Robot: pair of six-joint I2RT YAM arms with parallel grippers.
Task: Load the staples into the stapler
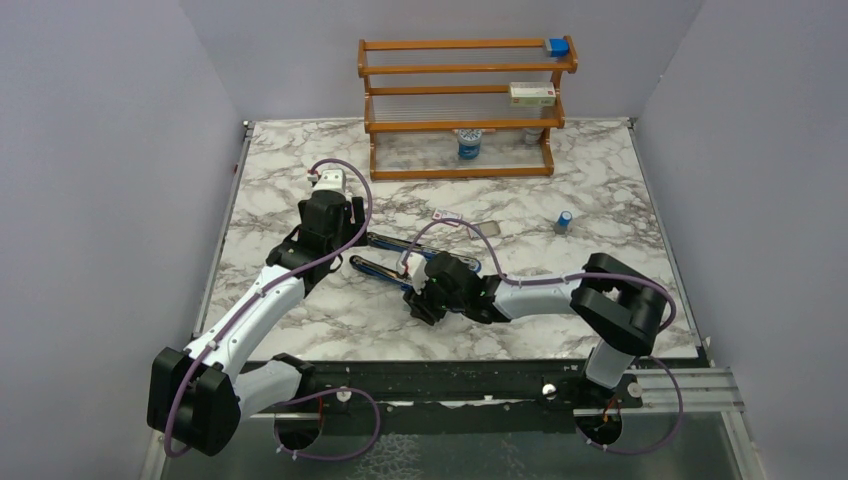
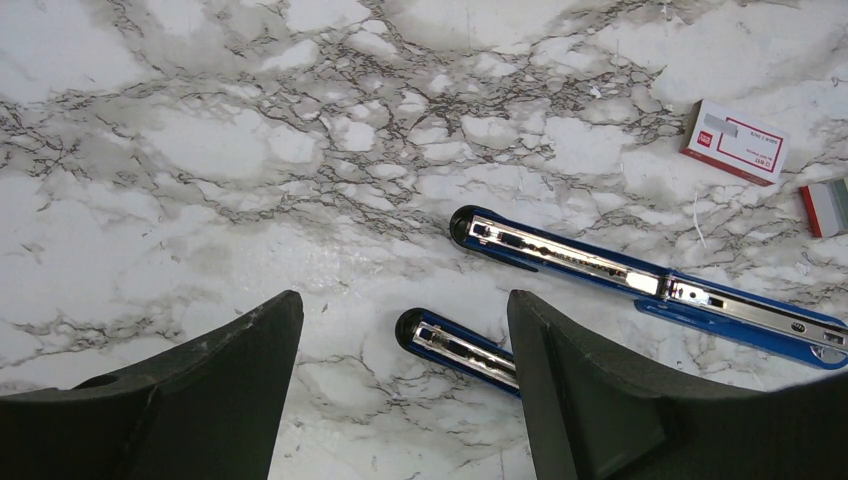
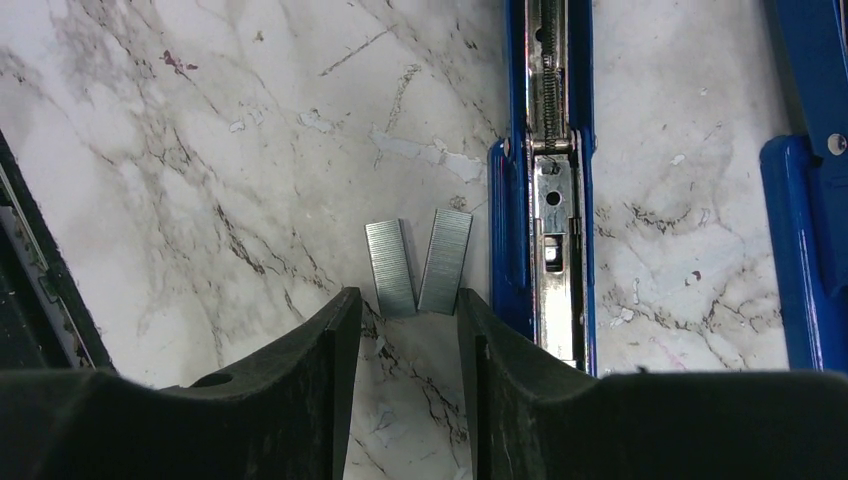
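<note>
Two short silver staple strips, a left strip (image 3: 389,262) and a right strip (image 3: 446,255), lie on the marble table, almost touching at their near ends. My right gripper is open over them, one finger on each side of the pair; I cannot tell whether either fingertip touches. Close beside the strips runs an opened blue stapler (image 3: 553,195) with its metal channel exposed. A second opened stapler (image 2: 570,258) lies farther back, spread flat. My left gripper hangs open above the table, empty, with the near stapler's end (image 2: 465,352) in view beyond its fingers.
A white and red staple box (image 2: 737,143) and another small box (image 2: 826,208) lie behind the staplers. A wooden rack (image 1: 460,174) stands at the back, and a small blue-capped item (image 1: 564,220) on the right. Table left of the staplers is clear.
</note>
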